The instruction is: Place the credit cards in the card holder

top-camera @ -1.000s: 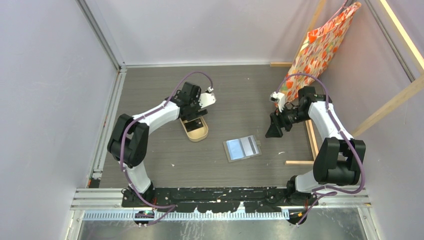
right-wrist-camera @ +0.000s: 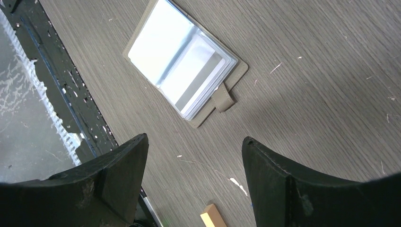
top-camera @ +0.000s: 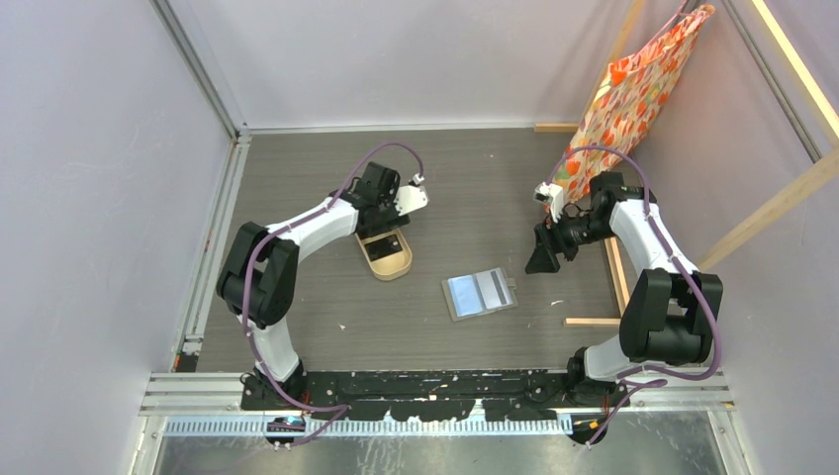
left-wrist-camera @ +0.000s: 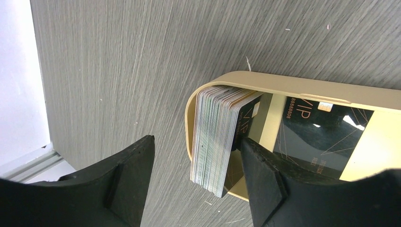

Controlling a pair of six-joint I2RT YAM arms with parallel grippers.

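Observation:
A beige box [left-wrist-camera: 369, 98] holds a tight stack of cards [left-wrist-camera: 215, 137] at one end, standing on edge and seen as striped edges. A black VIP card [left-wrist-camera: 317, 137] lies flat in its other section. My left gripper is over the stack's end of the box, open. One fingertip overlaps the stack's inner side in view; the other is outside the box, apart from the cards. The card holder [right-wrist-camera: 187, 61], with clear sleeves and a grey-brown cover, lies open on the table. My right gripper hovers beside it, open and empty.
A wooden frame [top-camera: 592, 322] and an orange patterned cloth [top-camera: 633, 99] stand at the right, near the right arm. Table [top-camera: 475, 188] with the card holder on it lies between the two arms. The beige box and holder are well apart.
My left arm has shifted very slightly, its fingers looking a little closer together in the top view. The box, the card holder and my right arm look unmoved.

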